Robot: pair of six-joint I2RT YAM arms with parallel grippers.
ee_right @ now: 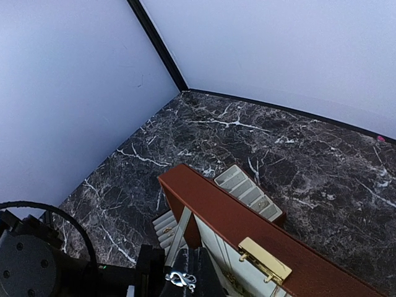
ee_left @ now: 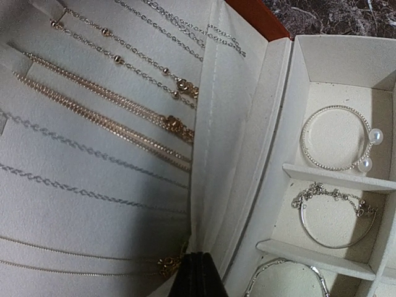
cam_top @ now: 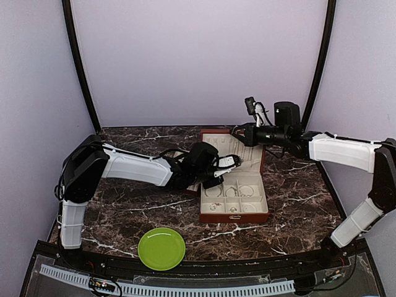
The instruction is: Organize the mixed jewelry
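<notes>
The jewelry box (cam_top: 234, 218) stands open, its lid lined with hanging necklaces (ee_left: 93, 114). My left gripper is shut on the edge of the lid's cloth pocket (ee_left: 218, 124); folds in the cloth run together at its fingertips. Gold and silver chain ends reach down to this pocket. Up at the lid, my right gripper (cam_top: 238, 132) is closed, and a silver necklace clasp (ee_right: 180, 279) shows at its fingers; the rest of that chain is hard to make out. A pearl bracelet (ee_left: 337, 137) and other bracelets (ee_left: 337, 216) lie in separate compartments.
A green plate (cam_top: 161, 249) sits empty at the front. White compartment trays (ee_right: 247, 192) stand to the left of the box, largely hidden from above. Marble tabletop (cam_top: 297, 210) is clear right of the box. The lid's brass latch (ee_right: 265, 258) sticks up near my right gripper.
</notes>
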